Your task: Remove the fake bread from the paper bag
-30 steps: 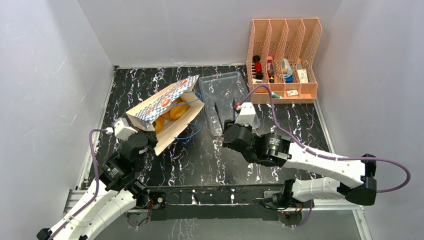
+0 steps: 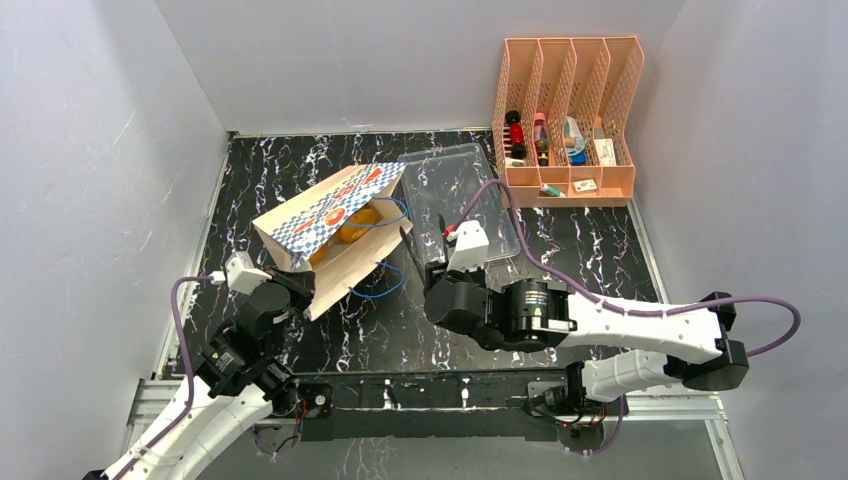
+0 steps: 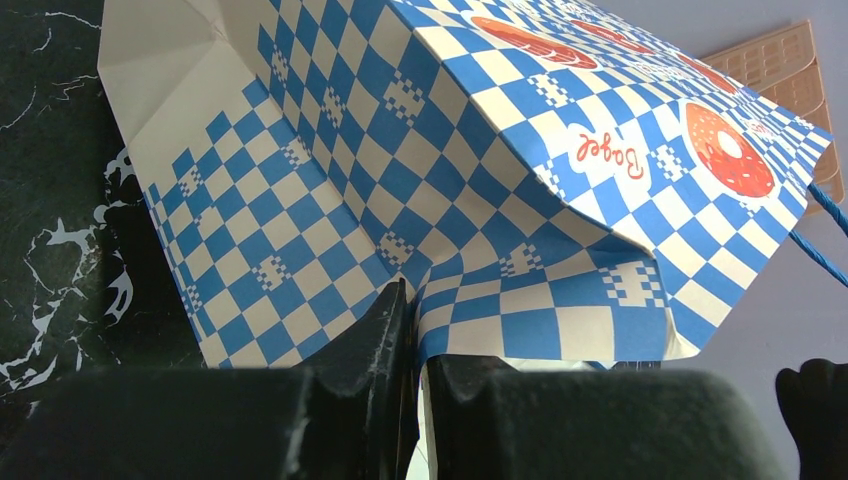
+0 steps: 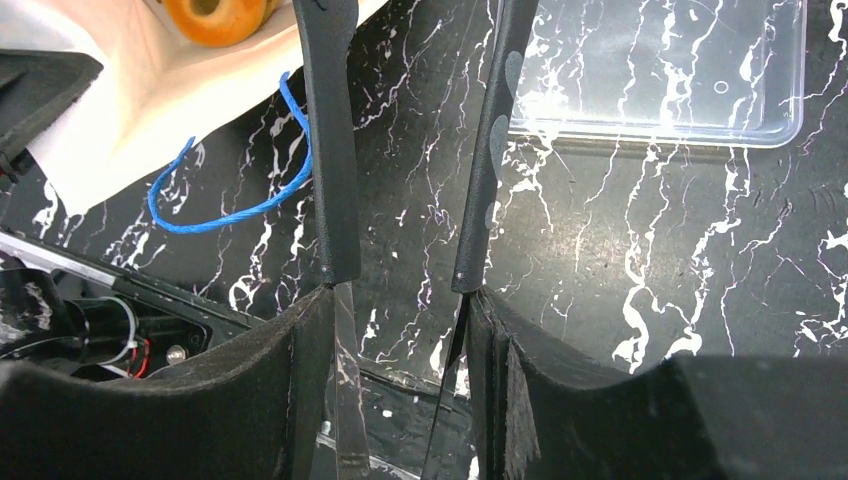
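The paper bag (image 2: 340,205), blue-checked on one face, lies on its side with its opening to the right. Inside show yellow-orange fake bread rings (image 2: 357,228); one bread ring (image 4: 215,35) peeks in at the top left of the right wrist view. My left gripper is shut on the bag's rim, the checked paper folding away from its fingertips. To the right of the opening, my right gripper (image 2: 422,224) holds a pair of black-tipped tongs, their arms apart, with only the dark table between them.
Blue cord handles (image 2: 380,293) loop out from the bag's opening. A clear plastic tray (image 2: 450,153) lies behind the right gripper. An orange rack (image 2: 515,80) with small items stands at the back right. The front-centre table is clear.
My right gripper has moved left, closer to the bag's opening. The bag's right end has shifted slightly right, and its upper flap now covers more of the bread. The left gripper has shifted only slightly.
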